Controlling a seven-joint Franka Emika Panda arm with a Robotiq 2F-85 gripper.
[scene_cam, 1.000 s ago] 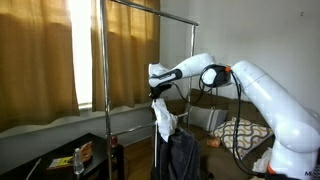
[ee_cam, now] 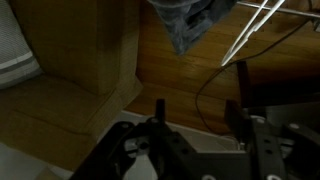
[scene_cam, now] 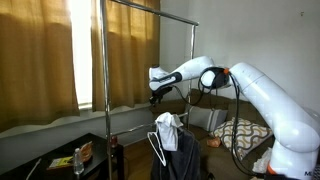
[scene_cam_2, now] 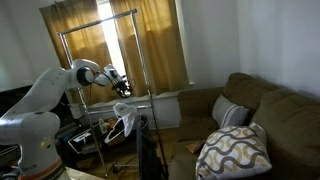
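My gripper hangs high beside the metal rack, pointing down; in the wrist view its dark fingers stand apart with only the floor showing between them. Below it, apart from the gripper, a white cloth lies bunched over the rack's lower bar. A white hanger sticks out to its left. The dark grey garment drapes underneath. Exterior view 2 shows the white cloth below the gripper too. Part of the grey garment and white hanger edge into the wrist view's top.
The rack's upright post rises left of the gripper. A brown sofa with patterned cushions fills the right. At left in exterior view 1, a dark table holds a white-capped bottle. A cable crosses the wooden floor.
The white cloth earlier stretched up to my gripper; now it sits lower and is separate from it. The hanger has swung out to the left. The gripper stays high, nearly in place.
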